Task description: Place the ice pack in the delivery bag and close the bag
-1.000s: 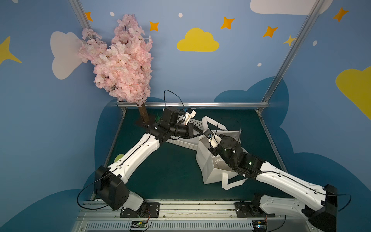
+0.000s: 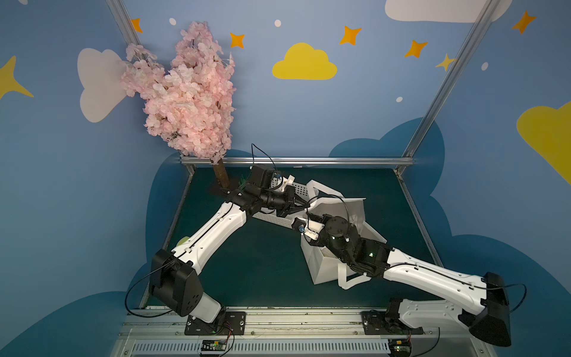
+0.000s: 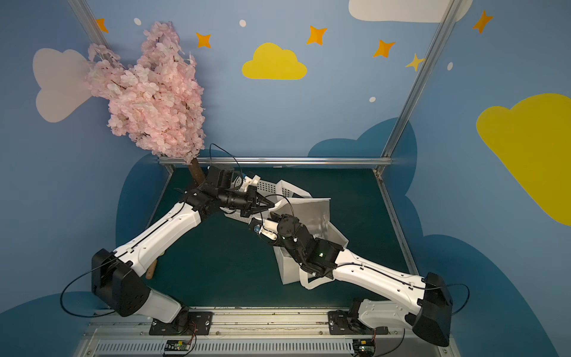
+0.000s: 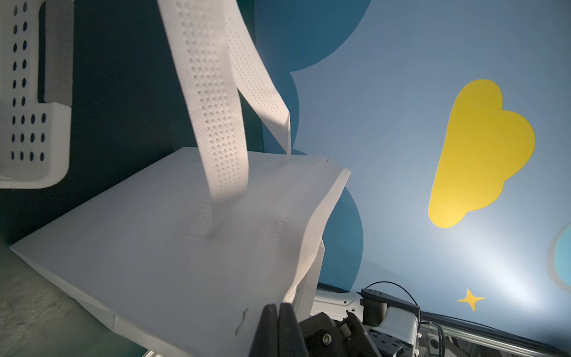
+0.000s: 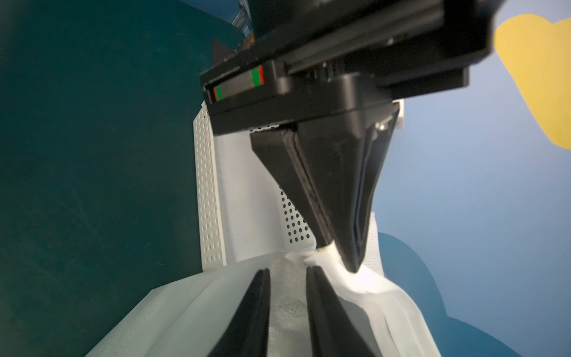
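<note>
The white delivery bag (image 2: 321, 267) stands right of centre, its upper part and strap (image 4: 208, 119) rising in the left wrist view. My left gripper is shut at the bag's upper edge; I cannot tell whether thin material is between its tips. In the right wrist view, my right gripper is part open over the bag's white fabric (image 5: 202, 303), just below the left gripper's tips. In both top views the right wrist hides part of the bag's opening. I cannot make out the ice pack.
A white perforated basket (image 2: 270, 217) lies behind and left of the bag, close to it. A blossom tree (image 2: 184, 101) stands at the back left. The green table (image 2: 249, 261) is clear at front centre.
My right arm has moved leftward and slightly toward the front, its wrist turning; the bag's front handle has shifted a little. My left arm has moved only slightly.
</note>
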